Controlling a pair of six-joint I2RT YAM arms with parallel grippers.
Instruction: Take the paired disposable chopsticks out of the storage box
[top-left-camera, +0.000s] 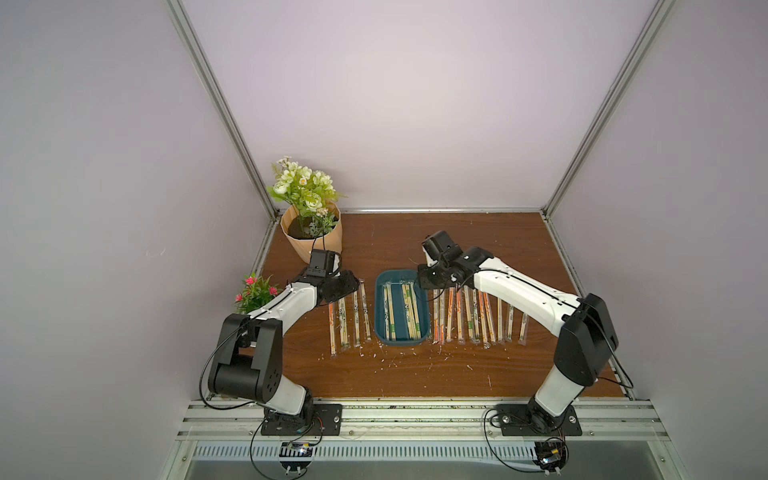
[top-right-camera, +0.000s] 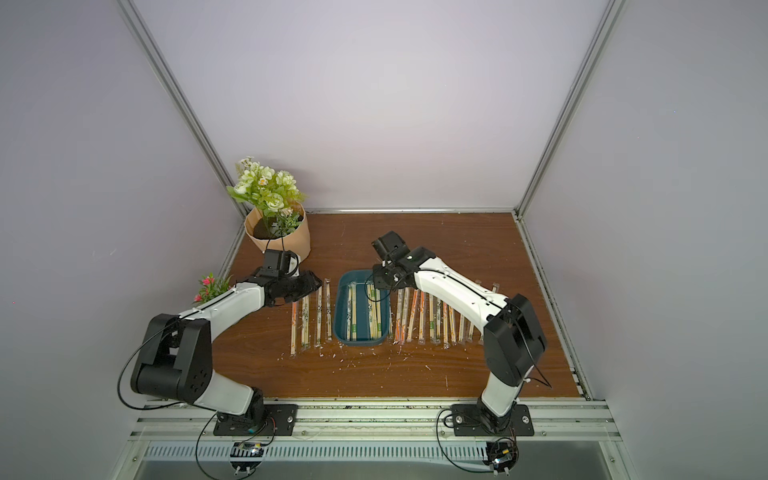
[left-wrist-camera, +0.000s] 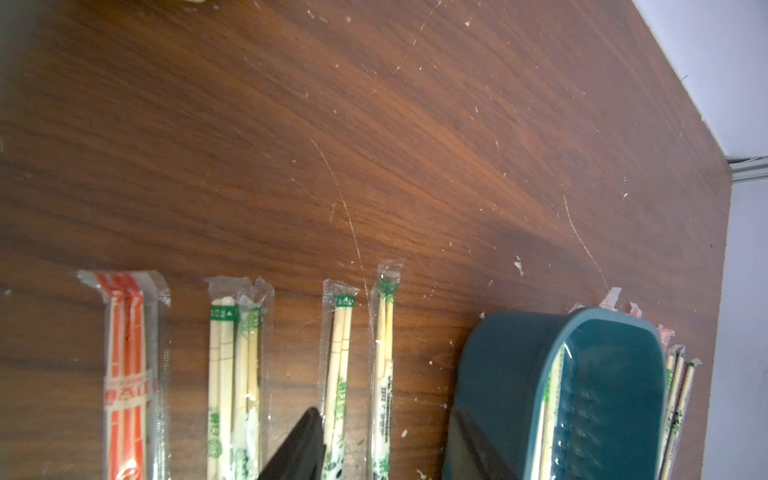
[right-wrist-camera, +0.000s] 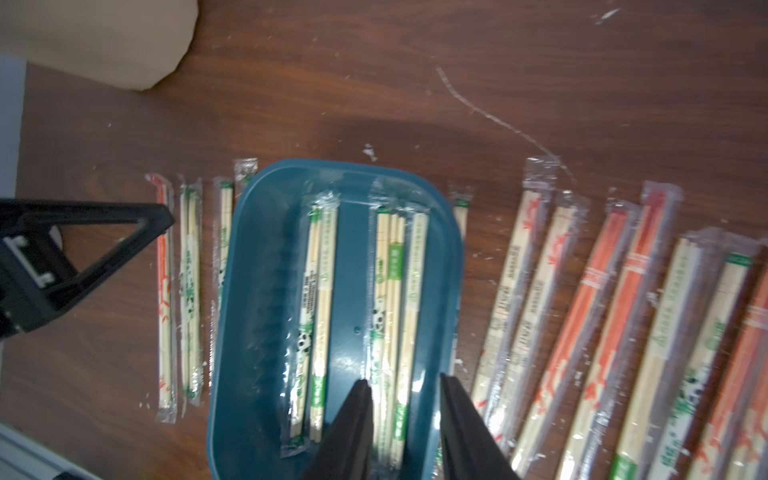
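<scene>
A teal storage box (top-left-camera: 379, 324) sits mid-table, holding several wrapped chopstick pairs (right-wrist-camera: 320, 312) in two groups. My right gripper hangs open over the box's right part, above those pairs, its fingers apart with nothing seen between them. My left gripper stands open to the left of the box, above a row of wrapped chopsticks (left-wrist-camera: 336, 376) lying on the table.
More wrapped chopsticks (right-wrist-camera: 608, 328) lie right of the box. A large potted flower (top-left-camera: 312, 240) stands at the back left, a small plant (top-left-camera: 256, 294) at the left edge. The back middle of the table (top-right-camera: 448, 232) is clear.
</scene>
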